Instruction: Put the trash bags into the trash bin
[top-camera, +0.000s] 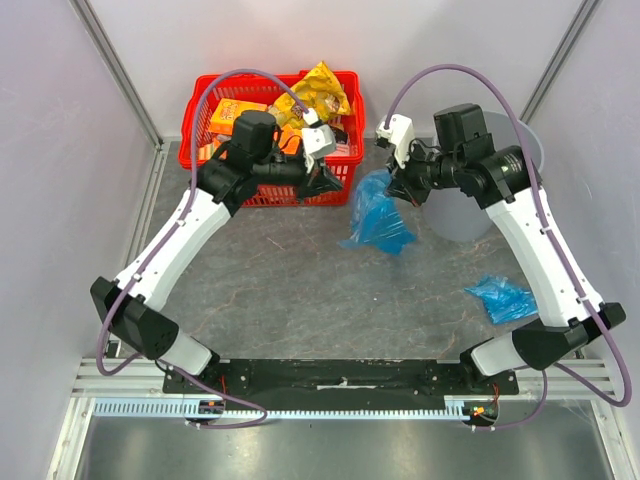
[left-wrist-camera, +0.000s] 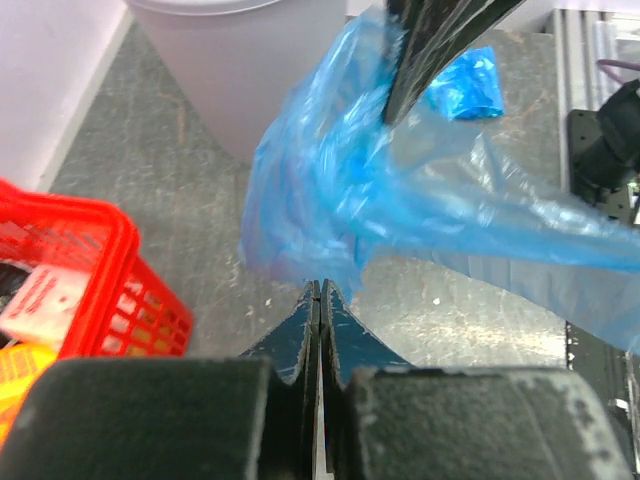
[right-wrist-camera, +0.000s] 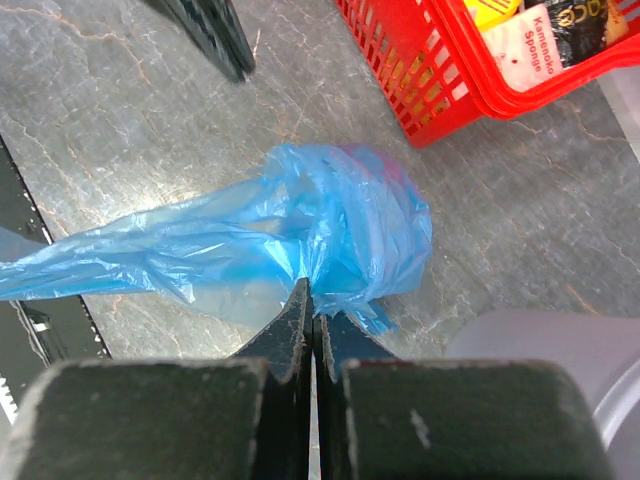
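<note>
A blue trash bag (top-camera: 378, 218) hangs from my right gripper, which is shut on it. In the right wrist view the bag bunches up at the fingertips and trails off to the left. My left gripper is shut with nothing between its fingers; the bag (left-wrist-camera: 310, 190) is beyond its tips, outside them. From above, a clear gap separates the left gripper (top-camera: 328, 184) from the bag. A second blue bag (top-camera: 502, 299) lies on the floor at the right. The pale trash bin (top-camera: 458, 216) stands behind the right arm, which partly covers it.
At the back, left of the bin, a red basket (top-camera: 350, 88) holds yellow and orange packets and other goods. The floor (top-camera: 290, 295) in the middle is clear. Walls close in on both sides.
</note>
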